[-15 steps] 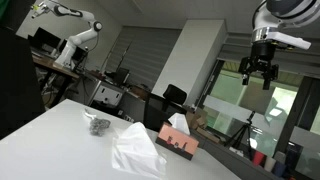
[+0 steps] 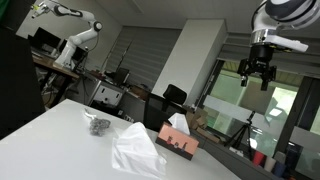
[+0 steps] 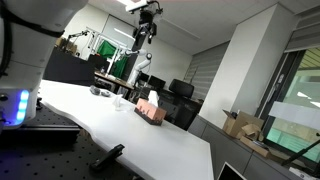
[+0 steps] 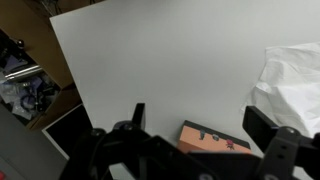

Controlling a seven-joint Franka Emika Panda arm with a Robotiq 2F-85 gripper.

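High above the white table (image 2: 60,135), well clear of everything on it, hangs my gripper (image 2: 257,78). Its two dark fingers stand wide apart in the wrist view, with nothing held between them, so the gripper is open. A tissue box (image 2: 178,143) with an orange-pink side and a white tissue sticking up sits toward the table's far right. In the wrist view the box (image 4: 214,139) shows low in the picture, partly hidden by the gripper. A crumpled white sheet (image 2: 137,152), paper or cloth, lies in front of the box; the wrist view has this sheet (image 4: 290,88) at right.
A small grey crumpled object (image 2: 98,126) lies on the table, left of the sheet. Beyond the table's edge are a black chair (image 2: 160,108) and, in the second exterior view, a cardboard box (image 3: 243,126). Much of the white tabletop (image 4: 160,60) is bare.
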